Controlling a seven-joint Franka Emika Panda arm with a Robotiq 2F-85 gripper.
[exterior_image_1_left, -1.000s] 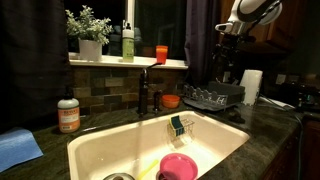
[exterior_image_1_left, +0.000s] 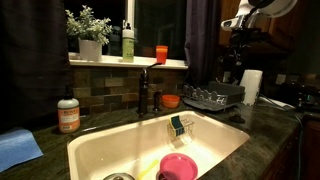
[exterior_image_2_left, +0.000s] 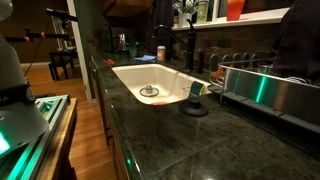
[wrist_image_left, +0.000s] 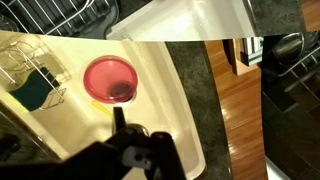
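Observation:
My gripper (exterior_image_1_left: 238, 56) hangs high at the right in exterior view 1, above the dish rack and away from the sink. In the wrist view its dark fingers (wrist_image_left: 119, 119) point over the sink; the fingers are open and nothing shows held. A white sink (exterior_image_1_left: 110, 150) holds a pink-red bowl or plate (wrist_image_left: 110, 79) and a yellow item (wrist_image_left: 101, 107) partly under it. A wire caddy with a dark green and yellow sponge (wrist_image_left: 35, 88) hangs at the sink wall. The arm hides part of the sink floor in the wrist view.
A dark faucet (exterior_image_1_left: 143, 90) rises behind the sink. Beside it stand an orange bowl (exterior_image_1_left: 171, 101) and the dish rack (exterior_image_1_left: 213, 97). A soap bottle (exterior_image_1_left: 68, 112) and blue cloth (exterior_image_1_left: 17, 148) are at left. The front counter (exterior_image_2_left: 200, 145) is largely clear.
My arm and gripper have shifted slightly to the right and up in exterior view 1. The things in the sink and on the counter have not moved.

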